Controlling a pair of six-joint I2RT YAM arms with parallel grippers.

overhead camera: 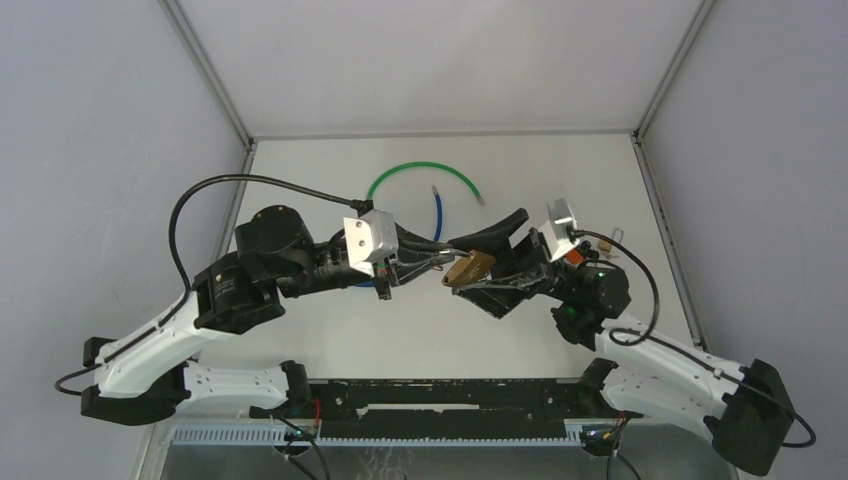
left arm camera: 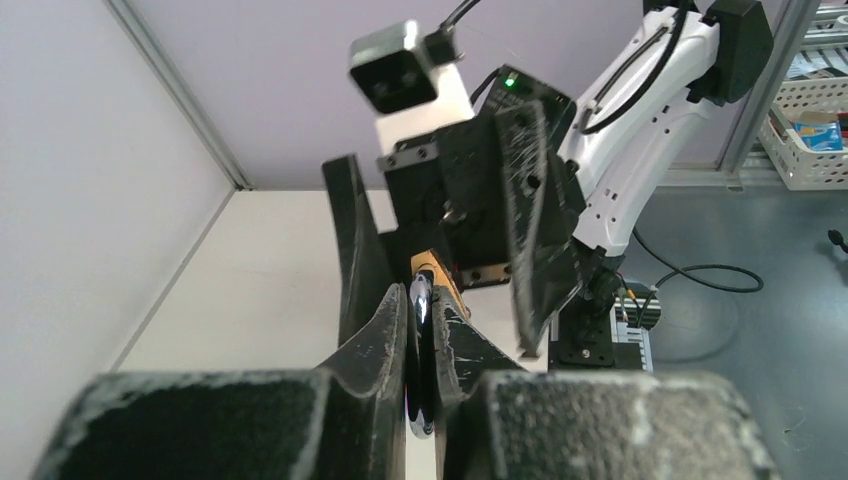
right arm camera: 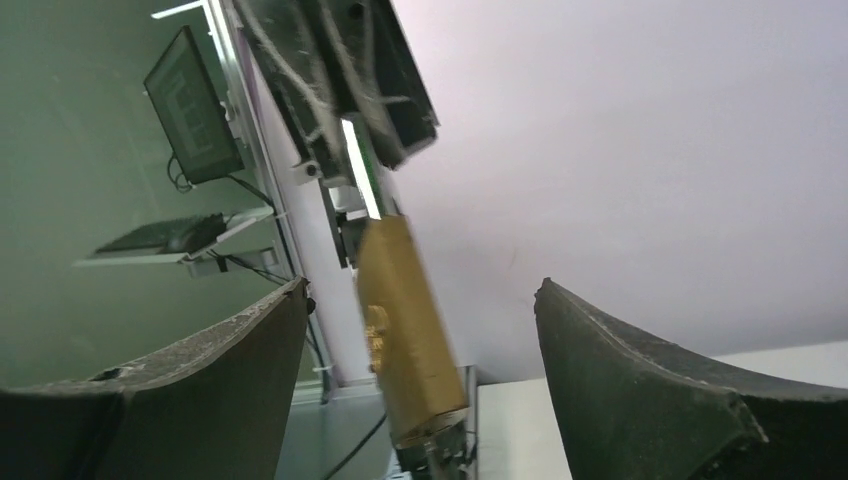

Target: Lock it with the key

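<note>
My left gripper is shut on the steel shackle (left arm camera: 420, 380) of a brass padlock, holding it up in the air. In the top view the padlock (overhead camera: 470, 268) lies tilted between the two arms. My right gripper is open, its fingers on either side of the padlock body (right arm camera: 405, 320), with a gap showing to each side. At the body's lower end hangs something small and metallic (right arm camera: 442, 450), too blurred to tell whether it is a key.
A green hose (overhead camera: 425, 165) and a blue hose (overhead camera: 438, 215) lie on the white table behind the grippers. Another small brass-coloured item (overhead camera: 604, 244) lies beyond the right arm. The front of the table is clear.
</note>
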